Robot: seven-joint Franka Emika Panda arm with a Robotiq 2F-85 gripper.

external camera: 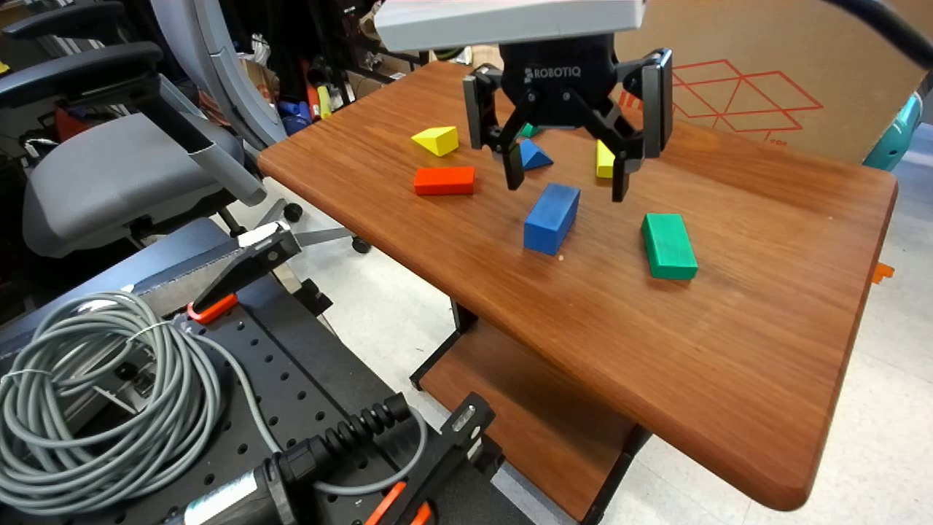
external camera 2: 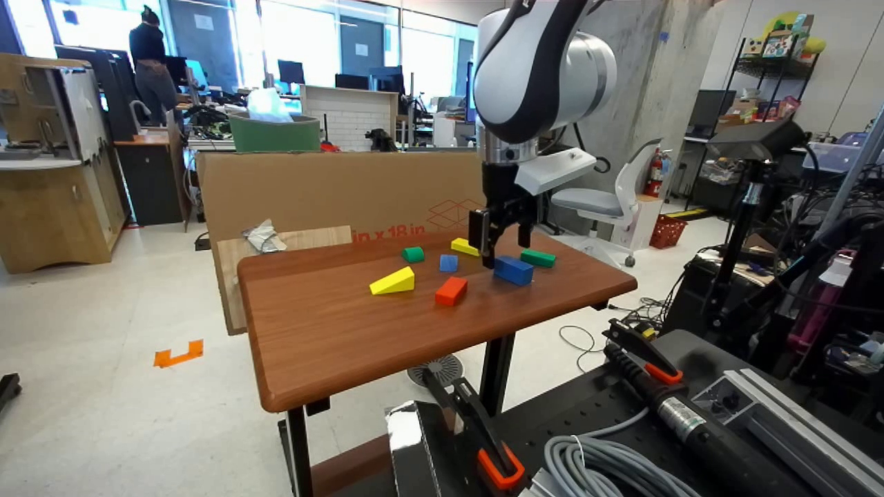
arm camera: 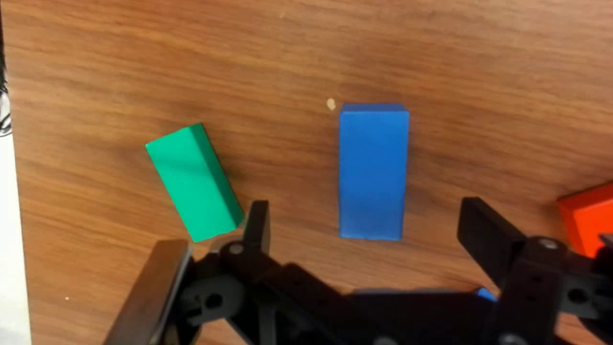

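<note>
My gripper (external camera: 566,184) stands open above the table, nothing between its fingers. In the wrist view a blue block (arm camera: 373,172) lies flat on the wood, ahead of the gap between the two fingertips and clear of both. A green block (arm camera: 195,183) lies slanted to the left, close to the left fingertip in that view. At the right edge, part of a red block (arm camera: 590,215) shows behind the right finger. Exterior view 1 has the red block left of the blue one and the green block to its right.
A yellow wedge (external camera 2: 394,282), a small blue triangular block (external camera 2: 448,264), a green cylinder (external camera 2: 412,254) and a yellow block (external camera 2: 465,247) also rest on the table. Bare wood (external camera 2: 323,331) spreads across the table's left part in exterior view 2. A cardboard sheet (external camera: 787,79) stands behind the table.
</note>
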